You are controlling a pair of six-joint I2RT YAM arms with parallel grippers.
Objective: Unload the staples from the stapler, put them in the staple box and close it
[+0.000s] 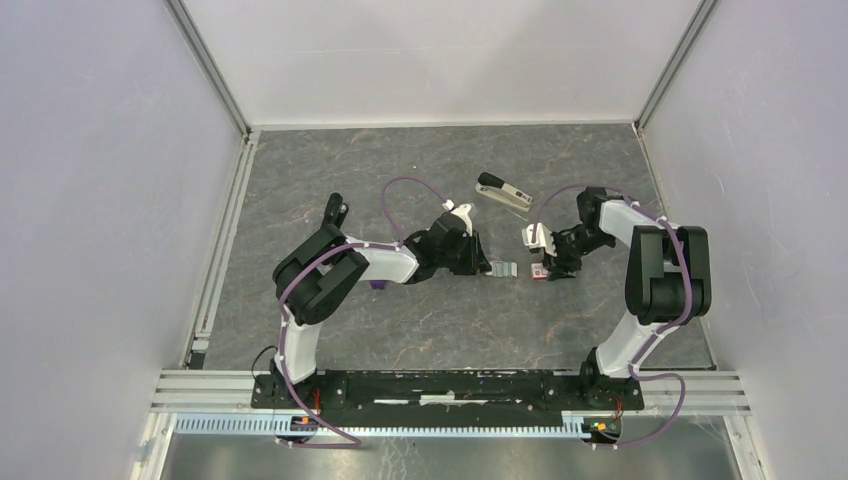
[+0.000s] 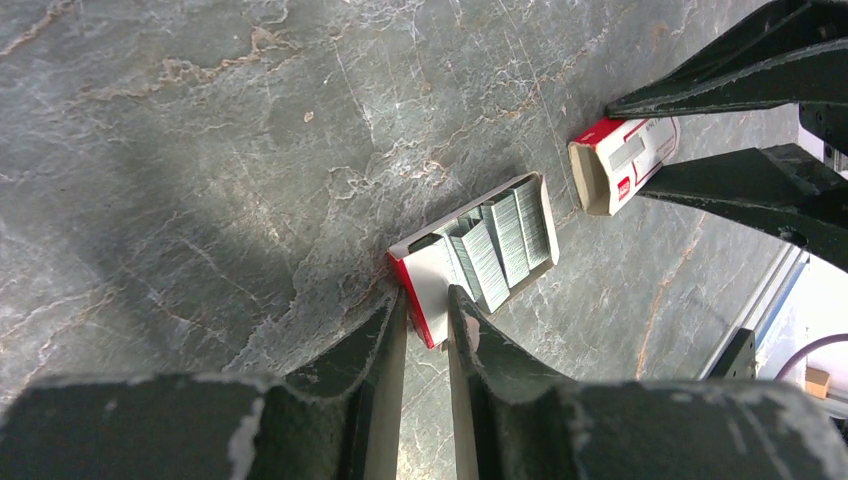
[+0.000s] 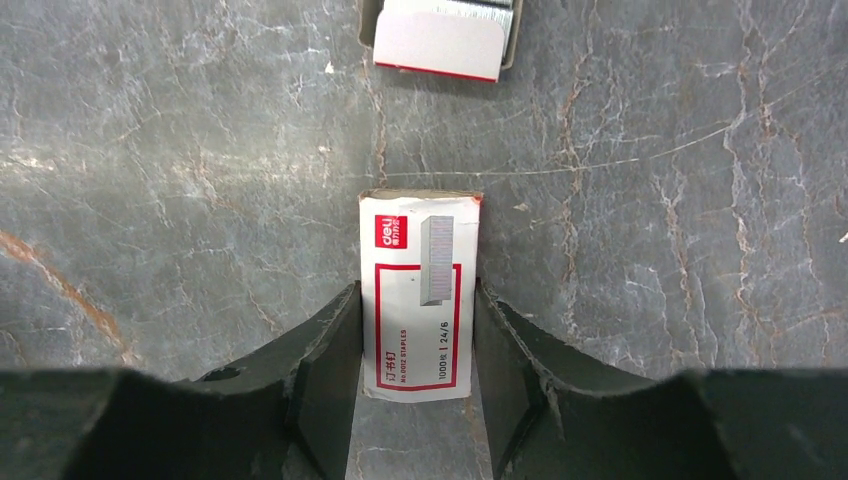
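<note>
A small open tray (image 2: 470, 260), red-edged with several staple strips inside, lies on the table between the arms. My left gripper is at its near end, a fingertip on either side of the end corner; whether the pads press on it is hard to tell. The white-and-red staple box sleeve (image 3: 420, 345) is between the fingers of my right gripper, which is shut on its sides. One open end of the sleeve faces the tray across a short gap. The stapler (image 1: 505, 192), black and light-coloured, lies behind the tray in the top view.
A black object (image 1: 336, 209) lies at the far left, behind the left arm. Something purple (image 1: 377, 284) shows under that arm. Clear table spreads in front of the tray and at the back left.
</note>
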